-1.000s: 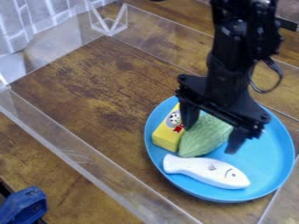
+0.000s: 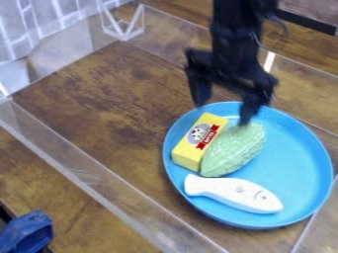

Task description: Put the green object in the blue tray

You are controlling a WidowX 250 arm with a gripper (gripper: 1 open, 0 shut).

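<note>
The pale green oval object [image 2: 234, 151] lies in the round blue tray [image 2: 301, 163], tilted between a yellow box and a white piece. Above the tray's far side is my black gripper [image 2: 227, 102], blurred by motion. Its two fingers stand wide apart with nothing between them. The green object rests clear of the fingers, lower and nearer the camera.
In the tray, the yellow box [image 2: 189, 155] with a red label sits to the left and the white fish-shaped piece [image 2: 234, 193] in front. A blue item [image 2: 26, 233] lies at the lower left. Bare brown table [image 2: 99, 94] stretches left of the tray.
My gripper has risen up and away from the green object, toward the back of the scene. The green object stays in the tray, now uncovered.
</note>
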